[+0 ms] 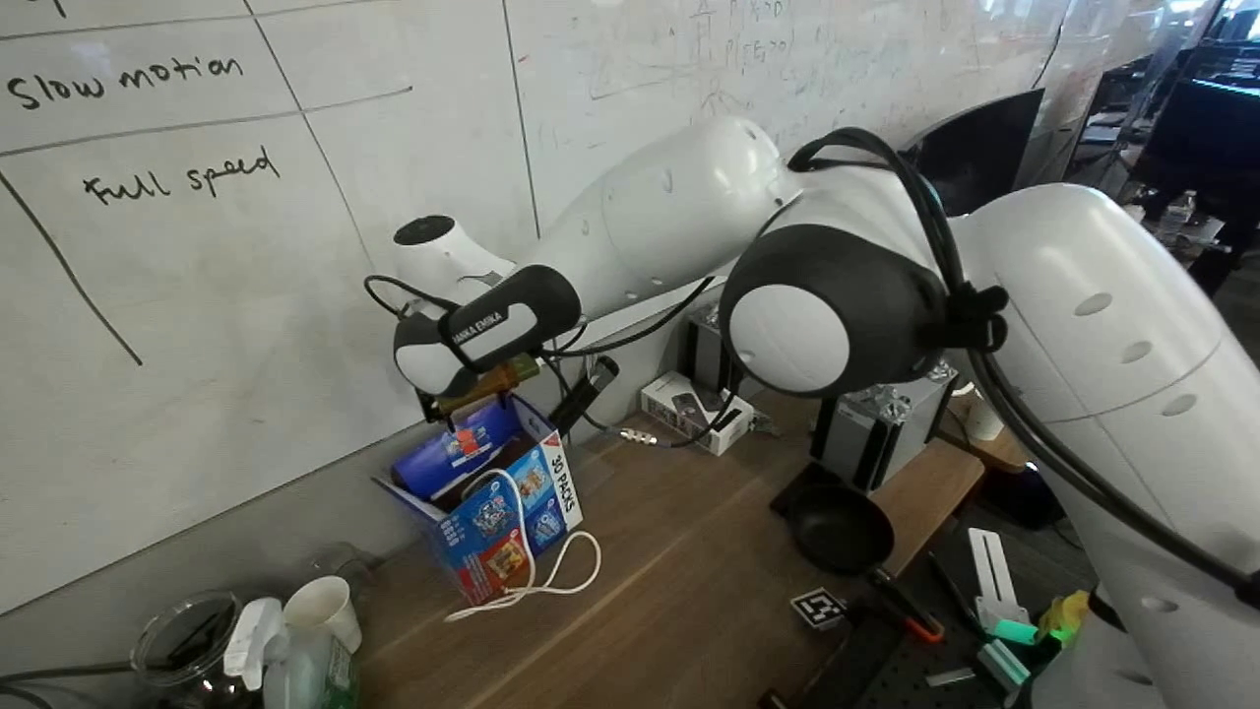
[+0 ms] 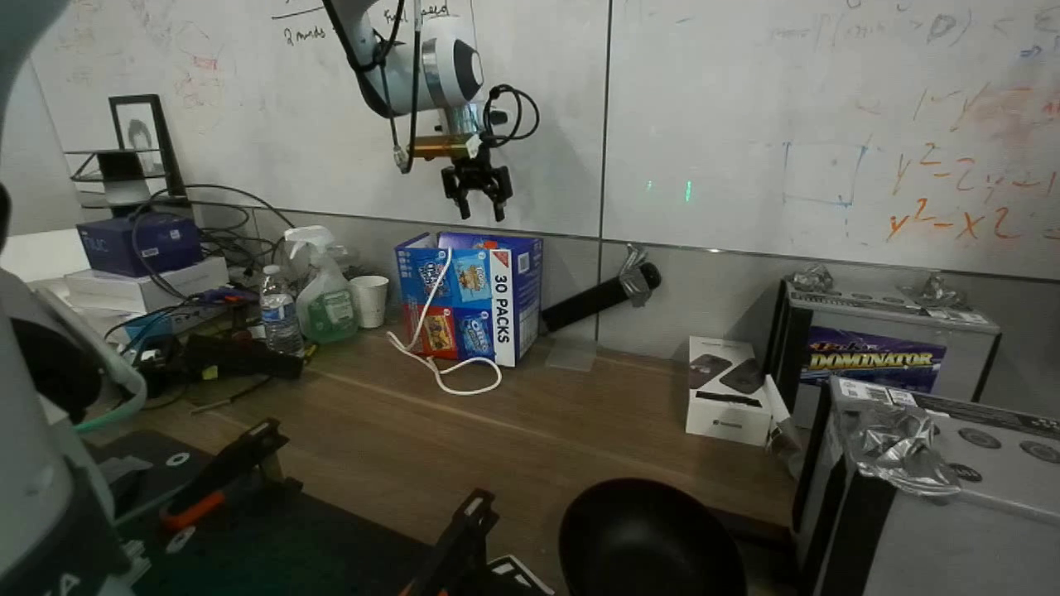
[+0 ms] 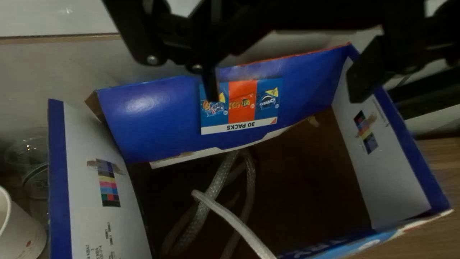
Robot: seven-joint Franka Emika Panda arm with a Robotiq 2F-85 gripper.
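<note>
A white cable (image 2: 449, 369) lies partly inside the blue snack box (image 1: 490, 528), hangs over its front wall and ends in a loop on the table. Inside the box, the wrist view shows several strands of cable (image 3: 214, 192), some of them braided. Above the box hangs my gripper (image 2: 483, 213), its two fingers apart with nothing between them. The box stands with its top uncovered, and one blue flap (image 3: 155, 116) slopes into the opening. In exterior view 1 the fingers are mostly hidden by the hand.
Left of the box stand a white paper cup (image 2: 369, 301), a spray bottle (image 2: 325, 298) and a water bottle (image 2: 279, 313). A black bar (image 2: 596, 300) leans at the right. The black pan (image 2: 651, 546) sits near the front, with bare tabletop between.
</note>
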